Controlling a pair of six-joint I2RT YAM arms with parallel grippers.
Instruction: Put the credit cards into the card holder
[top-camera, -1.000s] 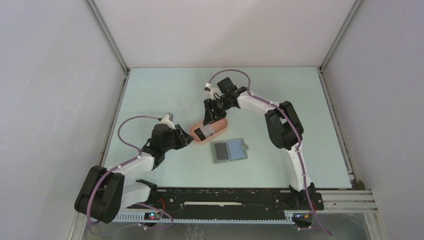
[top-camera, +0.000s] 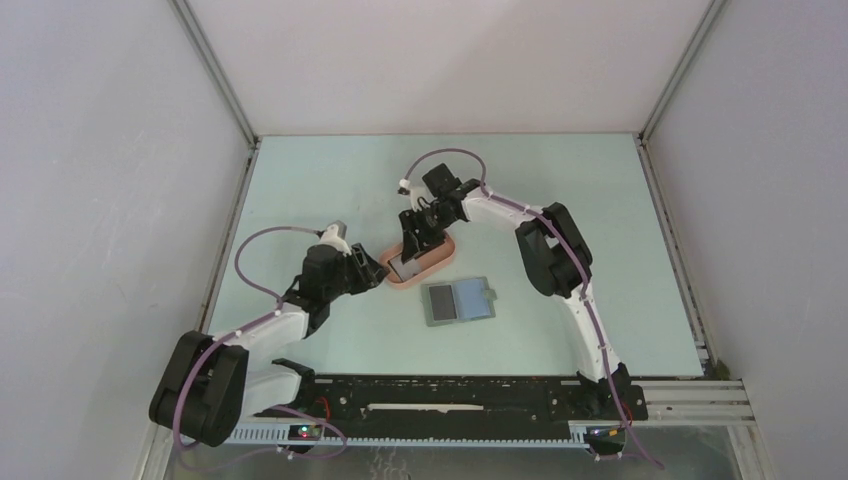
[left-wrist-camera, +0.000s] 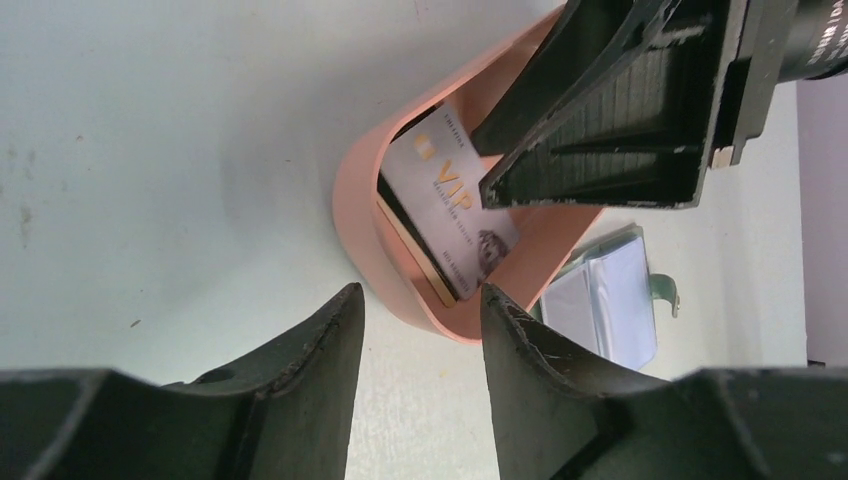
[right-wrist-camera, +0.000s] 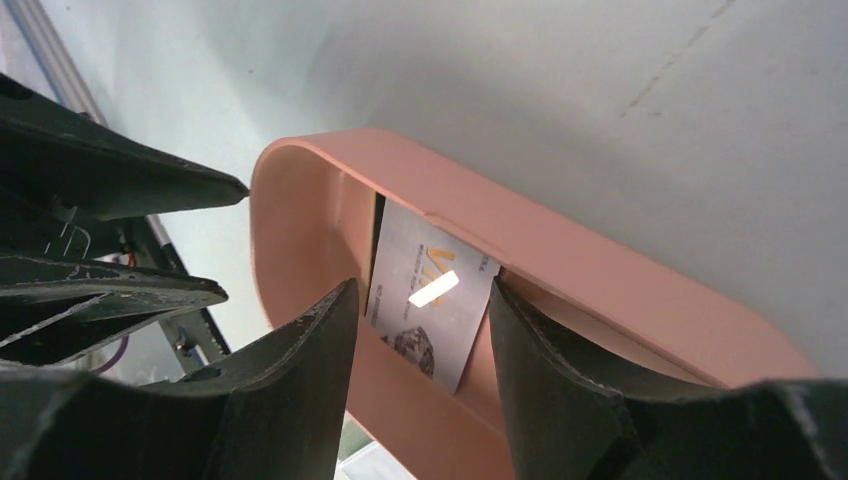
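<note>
A white VIP card (left-wrist-camera: 440, 190) lies at one end of the pink oval tray (left-wrist-camera: 368, 225), with the edges of dark and pale cards showing under it. Over that tray my right gripper (top-camera: 422, 250) is part open, its fingertips (right-wrist-camera: 345, 300) on either side of the white card in view, with nothing visibly gripped. The card holder (top-camera: 458, 301) lies spread flat in front of the tray, one half dark and one half bluish; part of it shows in the left wrist view. Just left of the tray, my left gripper (top-camera: 377, 274) stands open and empty.
The two grippers are close together at the tray's left end. Bare table (top-camera: 590, 290) extends to the right of the card holder, and more lies clear behind the tray. The right arm reaches across the table's right half.
My right gripper has moved left and toward the front over the tray. The white card has shifted left, covering the dark one. The left gripper went back slightly.
</note>
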